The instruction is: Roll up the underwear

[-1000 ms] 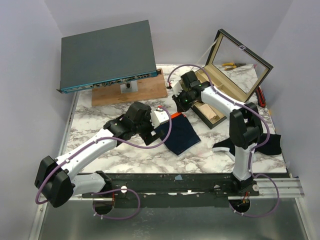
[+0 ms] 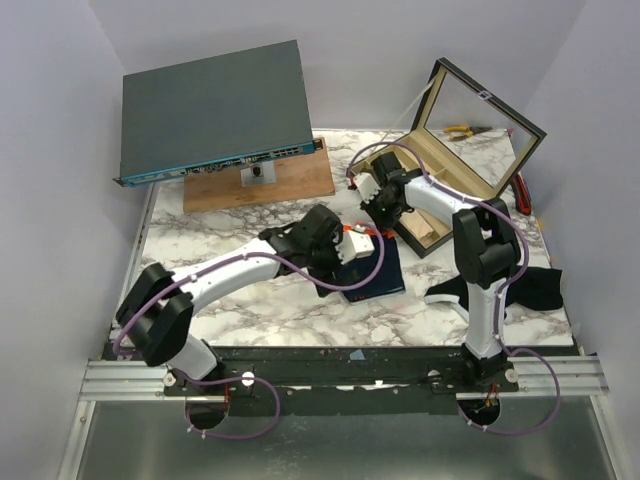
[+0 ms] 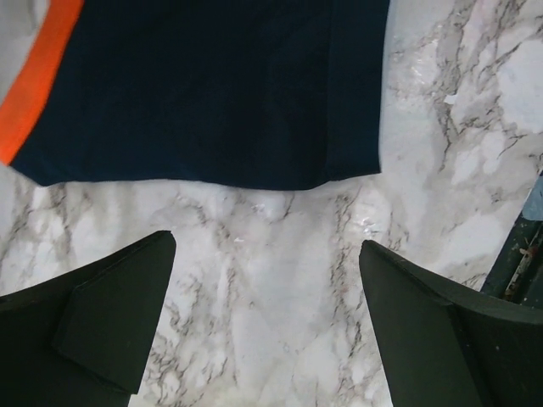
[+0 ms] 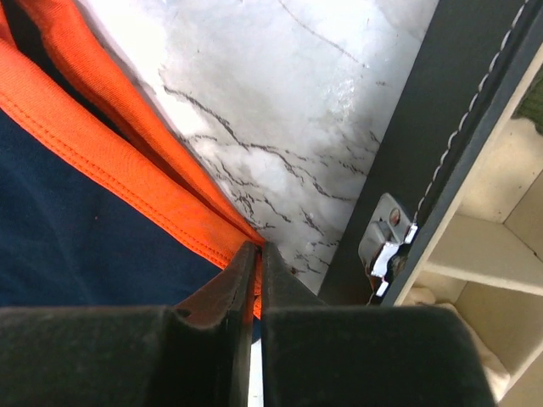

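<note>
The navy underwear (image 2: 372,277) lies flat on the marble table, its orange waistband (image 4: 127,178) along the back edge. My left gripper is open above the table just short of the garment's lower edge, nothing between its wide-spread fingers. My right gripper is at the waistband's corner beside the box, its fingertips close together on the orange band; whether they are closed on it is hard to tell.
An open compartment box (image 4: 492,271) with a raised lid borders the garment on the right. A dark cloth (image 2: 535,290) lies at the front right. A large panel on a wooden stand fills the back left.
My left gripper has moved right over the garment's front area. My right gripper has shifted right toward the box, and the waistband's corner has moved with it.
</note>
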